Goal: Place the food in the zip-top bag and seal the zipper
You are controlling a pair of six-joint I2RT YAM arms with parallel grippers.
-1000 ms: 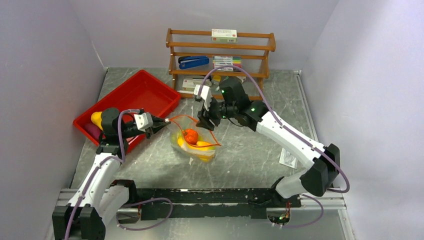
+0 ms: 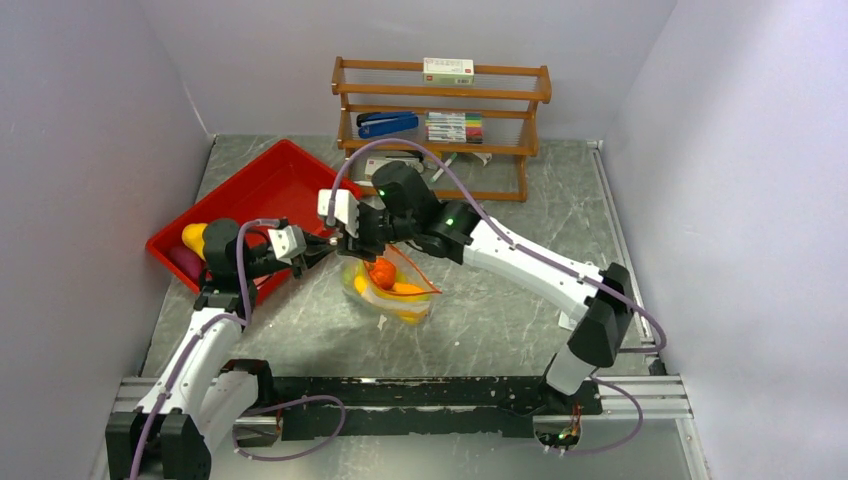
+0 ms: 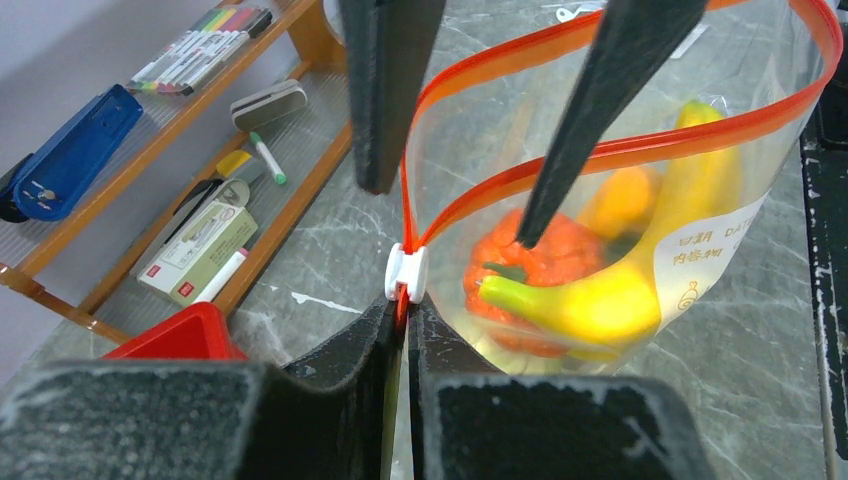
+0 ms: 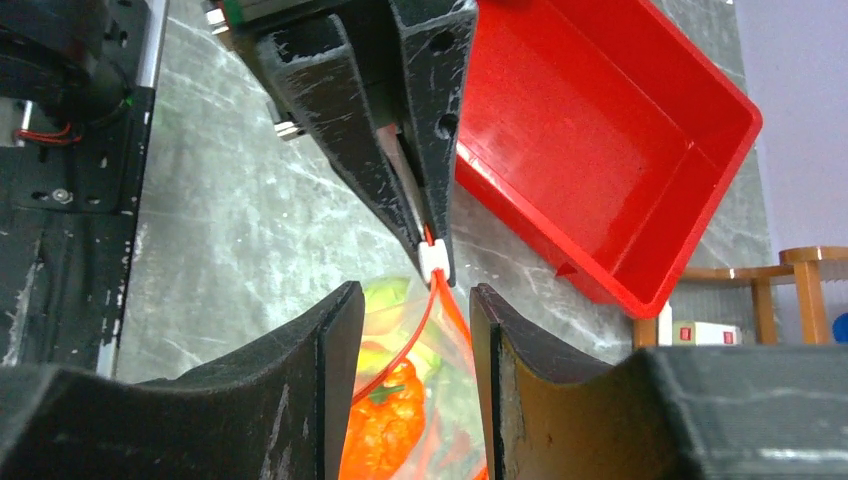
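The clear zip top bag (image 3: 760, 60) stands on the table with its orange-rimmed mouth gaping. Inside lie a yellow banana (image 3: 590, 302), an orange-red pepper (image 3: 545, 262) and other yellow food. A white slider (image 3: 406, 271) sits at one end of the orange zipper (image 3: 600, 160). My left gripper is shut on that zipper end, right behind the slider. My right gripper is open, its fingers apart on either side of the orange strip near the slider, touching nothing that I can make out. From above, both grippers nearly meet over the bag's left corner.
A red bin (image 2: 290, 165) at the left holds yellow and dark red food. Behind stands a wooden rack (image 2: 440, 145) with a blue stapler (image 2: 388, 126), markers and boxes. The table's right side is clear.
My right arm has swung left over the bag, from its right rim to the corner by the left gripper. The left arm and bag look unmoved.
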